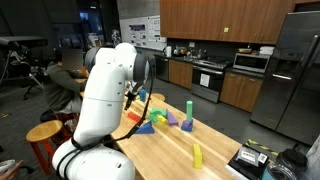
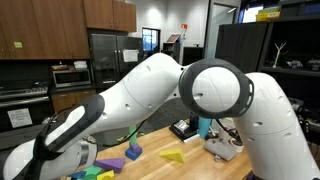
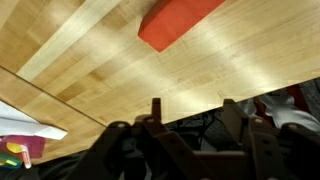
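In the wrist view my gripper is open, with nothing between its fingertips. A red block [image 3: 182, 18] lies on the wooden table ahead of the fingers and apart from them, cut off by the top of the picture. In exterior view 1 my gripper [image 1: 130, 99] is small, held over the far left part of the table. A red block [image 1: 133, 117] lies below it there. The arm hides the gripper in exterior view 2.
Near the red block lie a blue wedge [image 1: 146, 128], green pieces [image 1: 155, 115], a purple piece [image 1: 171, 118], a blue block [image 1: 187, 126] and an upright green block [image 1: 189, 109]. A yellow block [image 1: 197, 155] lies apart. The front middle of the table is clear.
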